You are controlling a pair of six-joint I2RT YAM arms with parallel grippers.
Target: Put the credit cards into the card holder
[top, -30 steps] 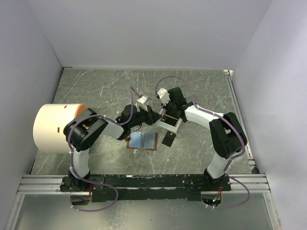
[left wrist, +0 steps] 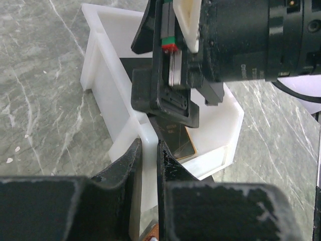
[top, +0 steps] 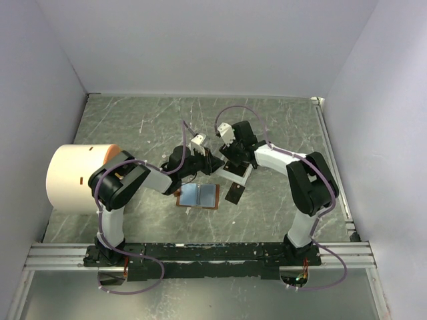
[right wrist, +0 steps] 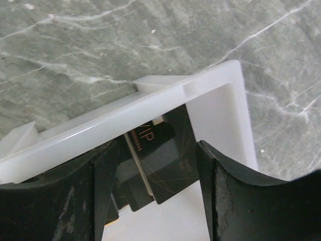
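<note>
A white box (right wrist: 210,70) holds several black cards, one printed "VIP" (right wrist: 173,160). My left gripper is shut on the box's near end wall. Inside the box stands my right gripper, open, its fingers (right wrist: 105,170) to either side of the VIP card with no clear contact. In the left wrist view that gripper covers part of the black cards (left wrist: 173,138). The open card holder (top: 198,195), brown-edged with two pale clear panes, lies on the table in front of my left gripper.
One dark card (top: 235,193) lies flat on the table, right of the card holder and close to the box. A large cream cylinder (top: 77,179) stands at the left. The marble table (top: 293,207) is bare at the front right.
My right gripper has shifted down and a little left and toward the back, covering more of the box. The left arm, card holder and loose card look unmoved.
</note>
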